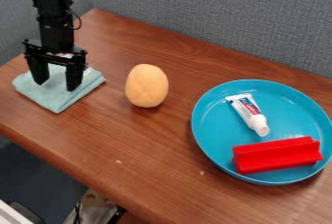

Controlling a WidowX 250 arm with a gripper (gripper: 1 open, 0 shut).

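Observation:
My black gripper [56,71] stands open at the left of the table, its fingers low over a folded pale blue cloth [81,86]; whether they touch it is hard to tell. To the right sits a peach-orange egg-shaped object [147,86]. A blue plate [212,136] on the right holds a white toothpaste tube [249,115] and a red block-like object [277,155].
The wooden table [155,160] has clear room in its front middle and at the back behind the egg-shaped object. A grey padded wall [234,24] runs along the back. The table's left front edge drops to a dark floor.

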